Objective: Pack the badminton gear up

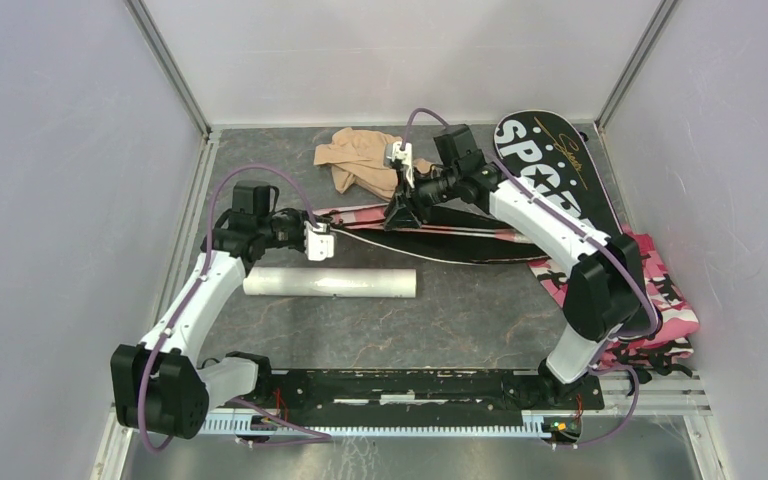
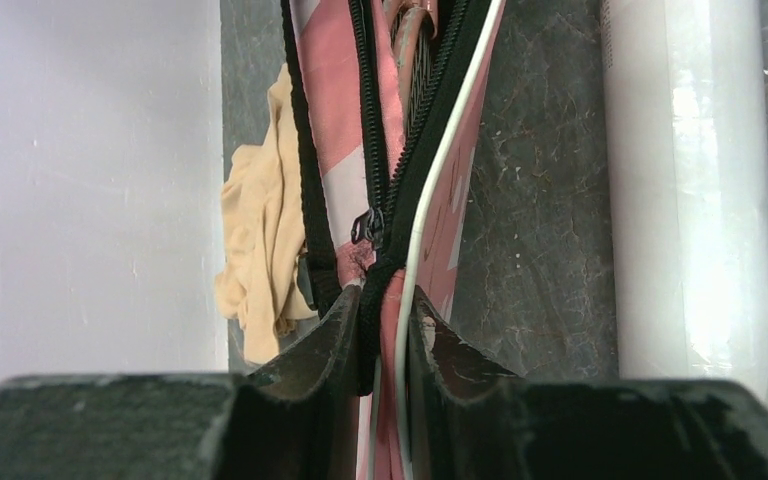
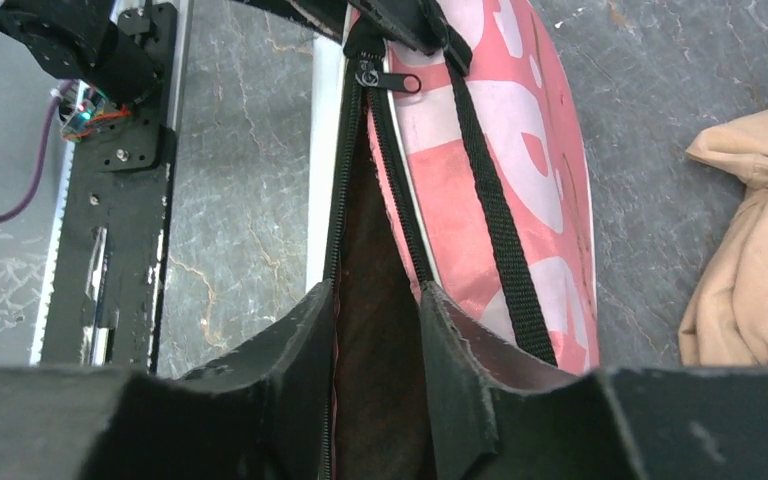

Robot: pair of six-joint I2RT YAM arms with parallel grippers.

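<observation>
The long black-and-pink bag (image 1: 460, 247) lies across the middle, its zipper open along much of its length. In the left wrist view my left gripper is shut on the bag's end, holding zipper tape and white piping. My right gripper (image 1: 402, 212) hovers over the bag's opening, fingers somewhat apart. In the right wrist view the zipper pull (image 3: 400, 83) sits at the far end of the open zipper, near the other gripper. A black SPORT case (image 1: 550, 170) lies at the right, on a pink patterned piece (image 1: 665, 290).
A white tube (image 1: 330, 282) lies in front of the bag. A beige cloth (image 1: 355, 150) lies behind it. Clear table shows in front, right of the tube; walls bound the back and both sides.
</observation>
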